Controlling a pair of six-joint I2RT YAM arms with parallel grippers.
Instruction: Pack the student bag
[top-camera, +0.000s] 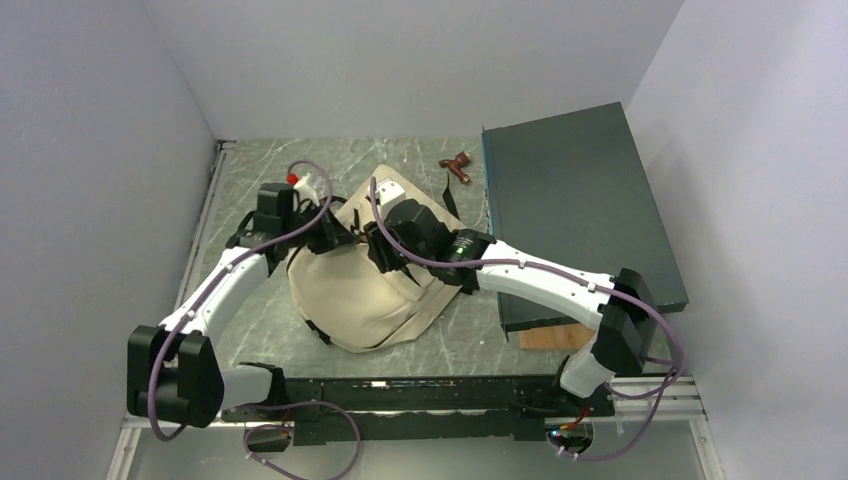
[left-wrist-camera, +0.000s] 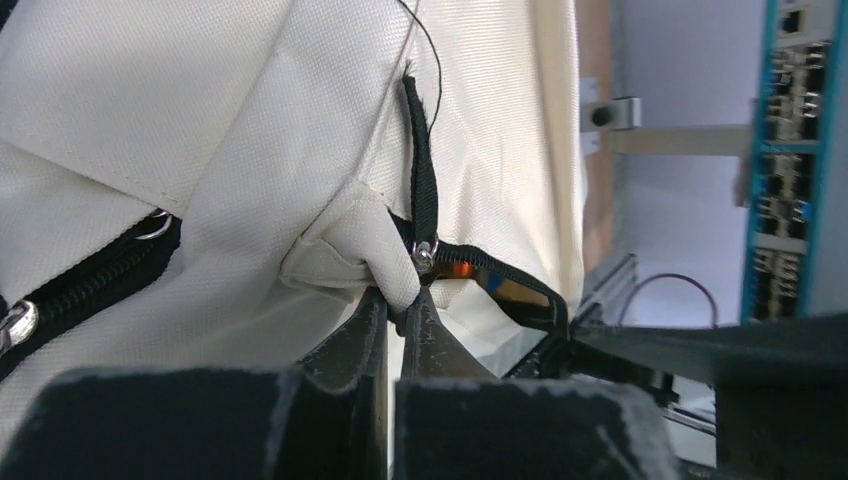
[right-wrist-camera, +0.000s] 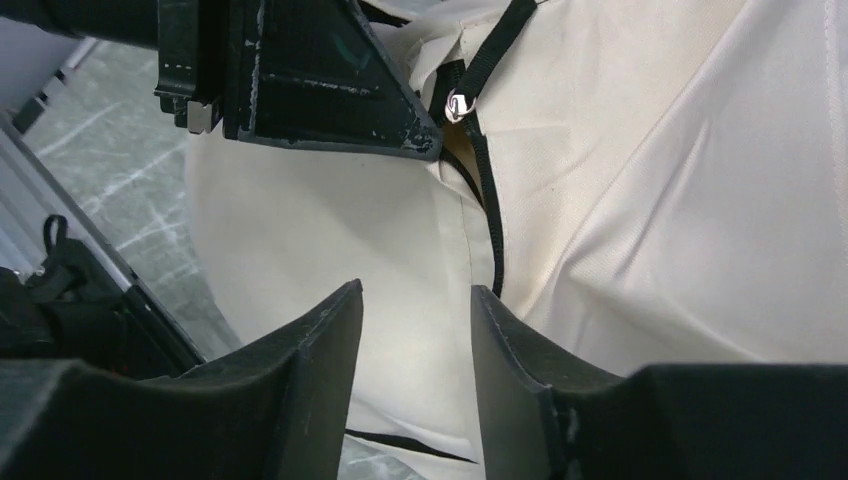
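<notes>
A cream backpack (top-camera: 340, 300) lies on the marble surface, its black zipper partly open with a pull tab (left-wrist-camera: 420, 160) on it; a small orange item (left-wrist-camera: 462, 270) shows inside in the left wrist view. My left gripper is shut on a fold of the bag's fabric beside the zipper. My right gripper stands open over the bag just right of the left one, with nothing between its fingers.
A large dark green board (top-camera: 575, 210) takes up the right side, with a wooden piece (top-camera: 555, 336) under its front edge. A brown pipe-like object (top-camera: 455, 163) lies at the back. Bare surface shows at left.
</notes>
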